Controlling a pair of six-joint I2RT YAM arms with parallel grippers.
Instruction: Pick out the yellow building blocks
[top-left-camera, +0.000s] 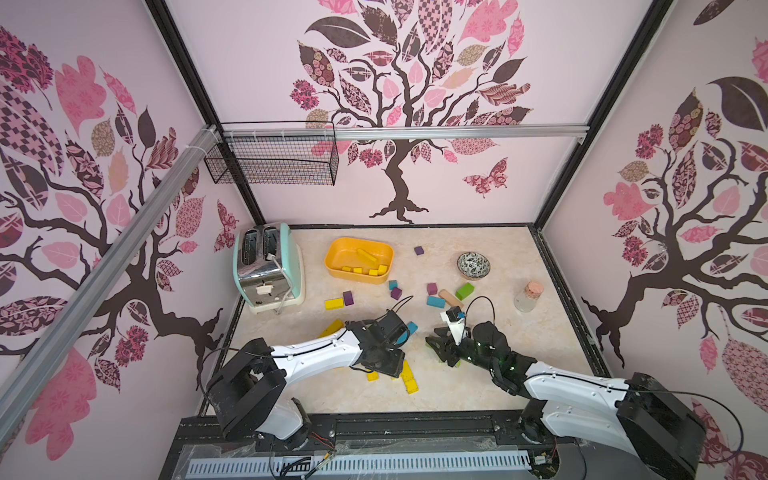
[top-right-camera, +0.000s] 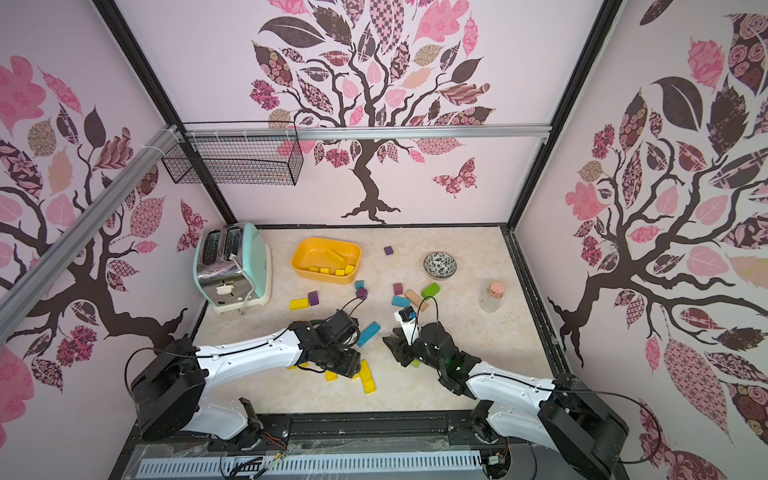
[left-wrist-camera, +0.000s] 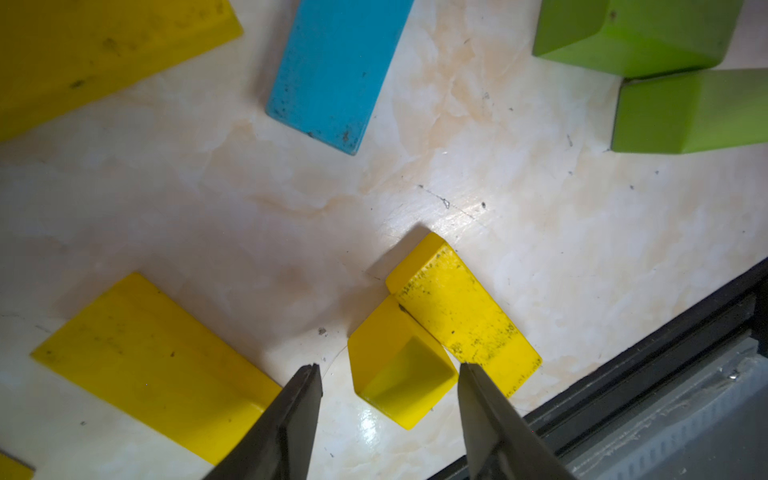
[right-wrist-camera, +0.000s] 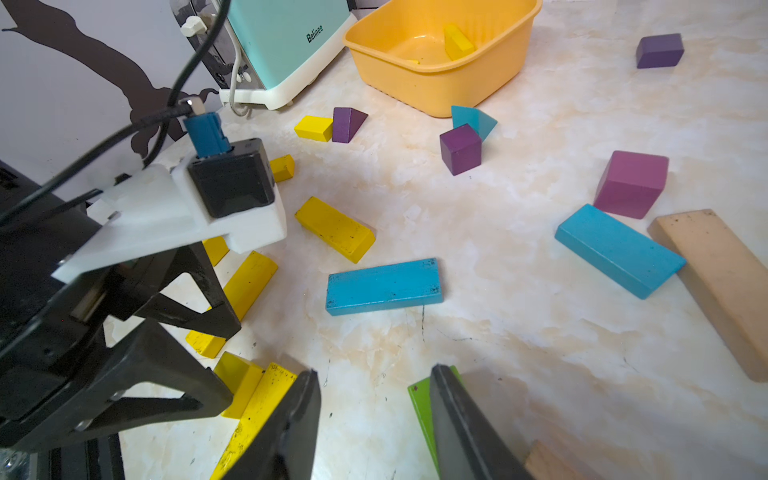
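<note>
In the left wrist view, a small yellow block (left-wrist-camera: 404, 364) sits against a longer yellow block (left-wrist-camera: 468, 312). My left gripper stands part open, its fingers on either side of the small block, apart from it by a little. Another yellow block (left-wrist-camera: 160, 364) lies to the left of that pair. The right gripper is also part open, over the table near a green block (right-wrist-camera: 424, 404), which shows partly behind a finger. The orange bin (top-left-camera: 360, 247) at the back holds several yellow blocks. One more yellow block (right-wrist-camera: 336, 228) lies left of centre in the right wrist view.
Blue (right-wrist-camera: 384, 286), purple (right-wrist-camera: 461, 149) and wooden (right-wrist-camera: 712, 280) blocks lie scattered around. A toaster (top-left-camera: 268, 266) stands at the back left, a patterned bowl (top-left-camera: 473, 265) and a jar (top-left-camera: 528, 297) at the right. The two arms are close together near the middle.
</note>
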